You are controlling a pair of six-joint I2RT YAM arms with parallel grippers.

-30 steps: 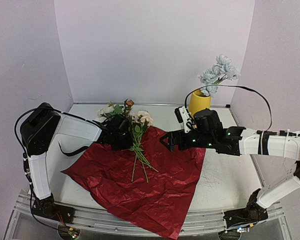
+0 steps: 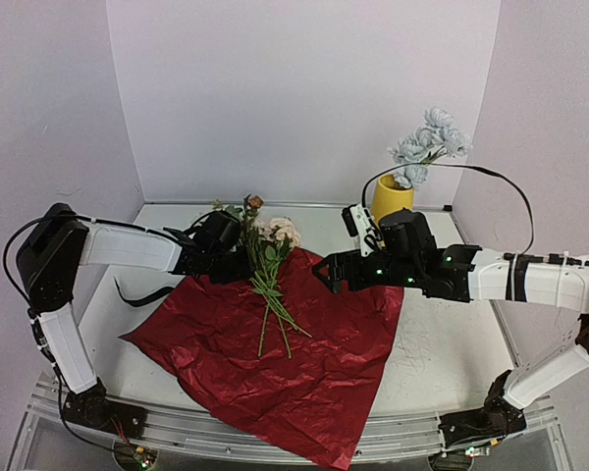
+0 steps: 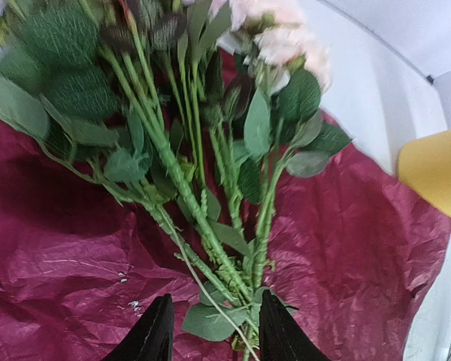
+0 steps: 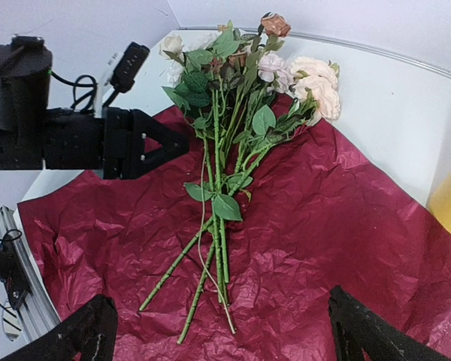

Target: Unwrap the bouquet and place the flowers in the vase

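Observation:
A bunch of flowers (image 4: 244, 128) with pale pink and white heads lies on red wrapping paper. Its heads point to the back and its green stems (image 2: 277, 314) cross toward the front. My left gripper is beside the bunch on its left, open. In the left wrist view the bunch passes beyond its parted fingers (image 3: 156, 331), with no grip on any stem visible. The yellow vase (image 2: 393, 198) stands at the back right and holds light blue flowers (image 2: 432, 142). My right gripper (image 2: 324, 275) hovers over the paper, right of the stems, open and empty.
The red paper (image 2: 314, 392) covers the middle of the white table (image 2: 437, 343) and hangs over its front edge. White table lies bare on the right. Walls close in the back and sides. A black strap (image 2: 142, 299) lies on the table by the left arm.
My left gripper has shifted left and a little toward the back, away from the stems. The flowers, the vase and the right arm look still.

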